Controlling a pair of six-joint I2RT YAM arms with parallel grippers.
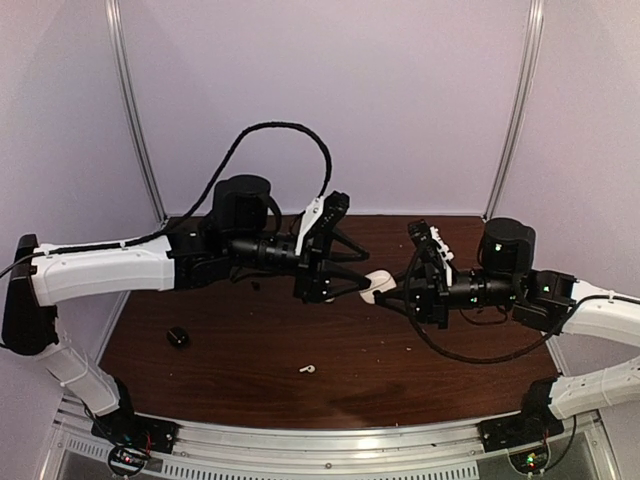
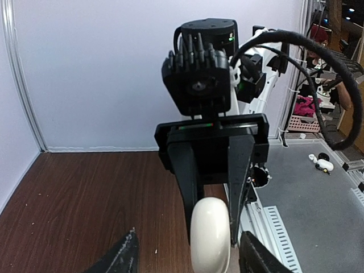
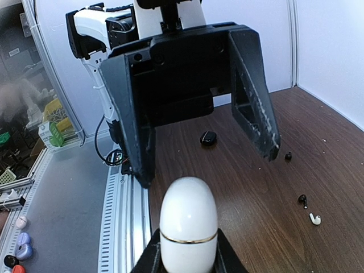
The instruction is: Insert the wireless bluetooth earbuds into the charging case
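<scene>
A white charging case [image 1: 377, 283] is held upright in my right gripper [image 1: 393, 295], shut on it; in the right wrist view the case [image 3: 187, 227] shows a closed gold seam near its middle. My left gripper [image 1: 355, 268] stands open just left of the case, its fingers spread to either side above it with nothing between them; in the left wrist view the case [image 2: 210, 233] sits beyond those fingertips. A white earbud [image 1: 307, 369] lies on the table, also seen in the right wrist view [image 3: 315, 219].
A black case [image 1: 178, 337] lies at the table's left. Small black earbuds [image 3: 302, 199] lie on the brown table [image 1: 450, 380]. The table's front is mostly clear; white walls enclose the back and sides.
</scene>
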